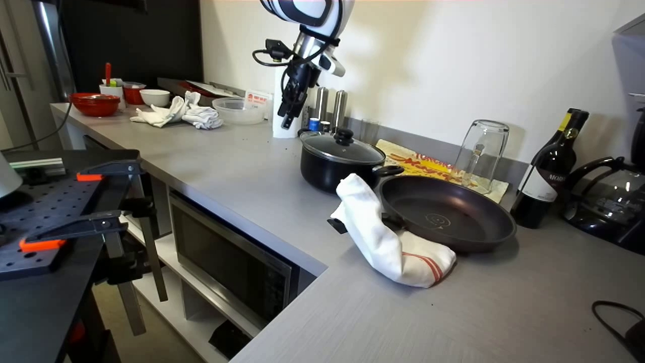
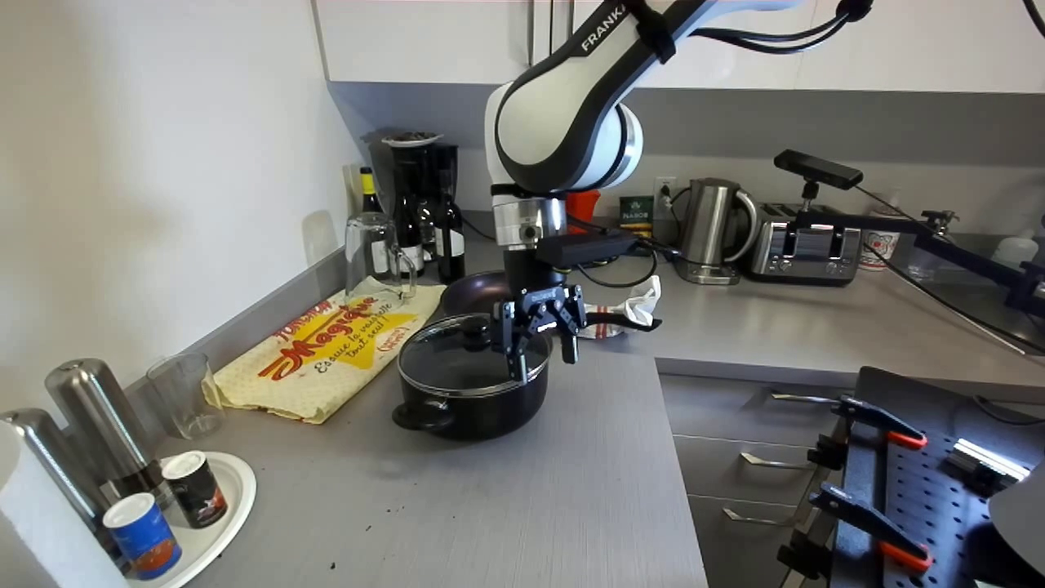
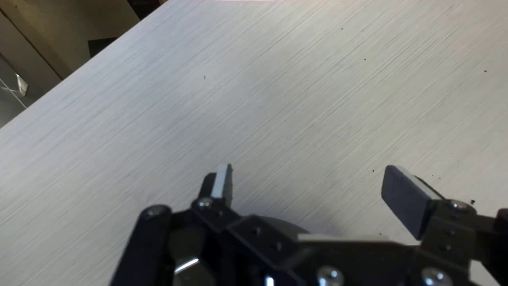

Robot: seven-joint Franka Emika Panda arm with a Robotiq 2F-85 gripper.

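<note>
My gripper (image 2: 544, 367) is open, its fingers pointing down and apart with only bare counter showing between them in the wrist view. One of its fingertips (image 3: 405, 198) stands out at the right of that view. In exterior view 2 the gripper overlaps a black pot (image 2: 480, 416) with a glass lid (image 2: 451, 358); exterior view 1 puts it above and behind the pot, touching nothing. Beyond the pot lies a dark frying pan (image 1: 450, 212), and a white cloth with red stripes (image 1: 387, 236) is draped by its handle.
A yellow printed cloth (image 2: 328, 343) lies along the wall, with an upturned glass mug (image 1: 481, 154) on it. A white plate (image 2: 230, 510) holds small canisters near steel shakers (image 2: 103, 421). Wine bottles (image 1: 547, 169) stand past the pan. Counter before the pot is clear.
</note>
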